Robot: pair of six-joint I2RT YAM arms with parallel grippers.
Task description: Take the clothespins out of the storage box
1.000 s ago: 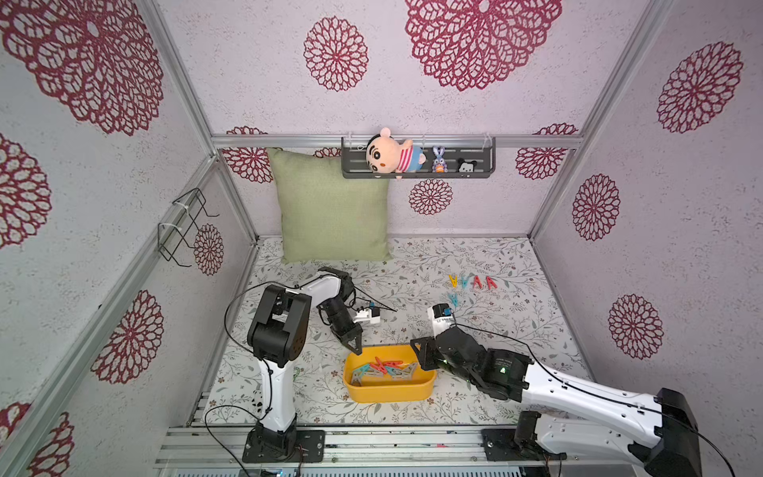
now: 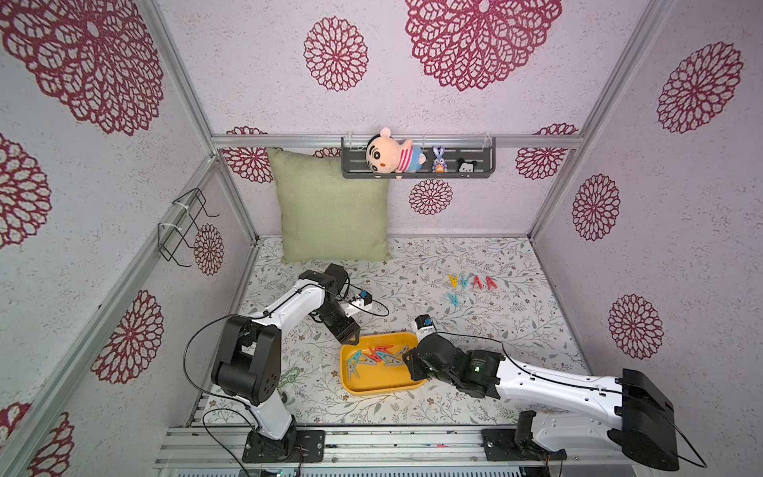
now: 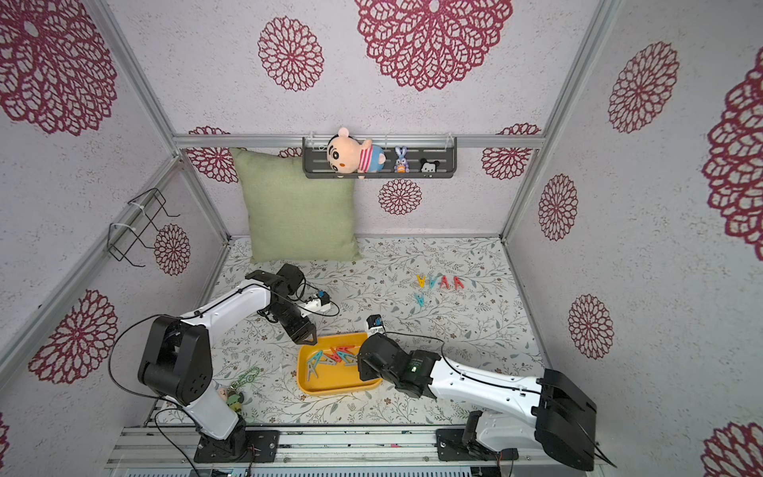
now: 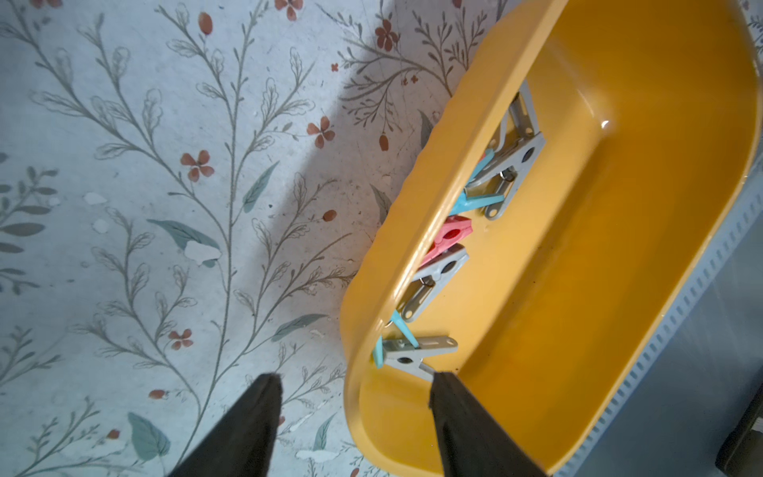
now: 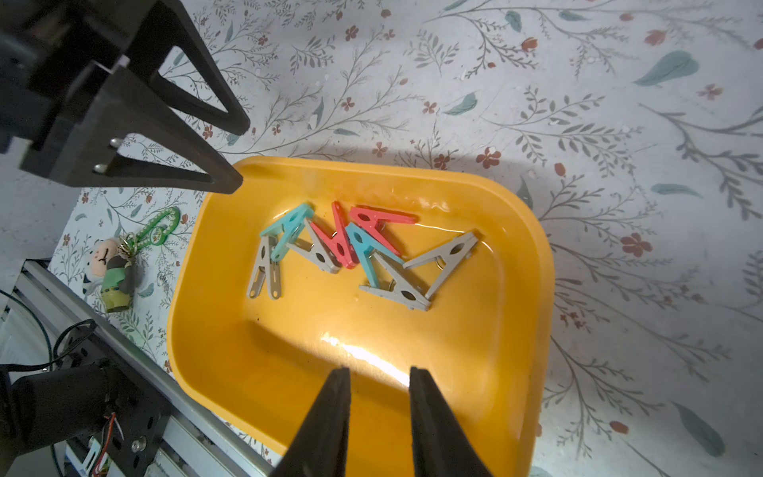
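The yellow storage box point(image 2: 381, 385) holds several grey, teal and red clothespins point(image 5: 343, 242), gathered along its far side. My left gripper is over the box's far rim at its left end, fingers apart on either side of the wall. My right gripper stands open above the right part of the box, nothing between its fingers. A group of yellow, blue and red clothespins point(image 2: 477, 281) lies on the table behind and right of the box.
A plush keychain point(image 5: 115, 270) lies left of the box. A green pillow point(image 2: 330, 206) leans on the back wall, beside a hanging shelf of toys point(image 2: 417, 171). The table behind the box is mostly clear.
The box has moved slightly back and left. My left arm has shifted with its gripper moving up and left; the right arm has moved left.
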